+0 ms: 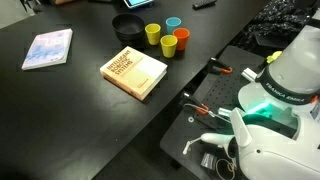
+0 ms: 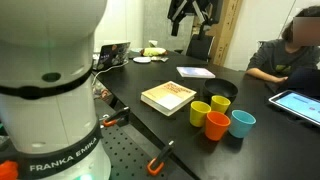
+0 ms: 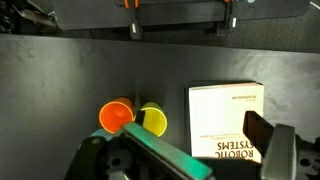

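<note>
My gripper is open over the table, its dark fingers spread wide with nothing seen between them. In exterior view 2, the gripper (image 2: 188, 22) hangs at the top, above the tabletop. A cream book (image 1: 133, 72) with orange lettering lies flat near the table edge. Beside it stand an orange cup (image 1: 182, 38), a blue cup (image 1: 173, 23) and two yellow cups, one nearer (image 1: 169, 45) and one by the bowl (image 1: 153, 34). In the wrist view, the book (image 3: 225, 108) is at right and the orange cup (image 3: 116, 114) at left; the blue cup is partly hidden.
A black bowl (image 1: 128, 28) sits behind the cups. A pale book or pad (image 1: 48, 48) lies farther off, and a tablet (image 2: 298, 104) is near a seated person (image 2: 285, 60). The dark table is bare at the lower left in exterior view 1.
</note>
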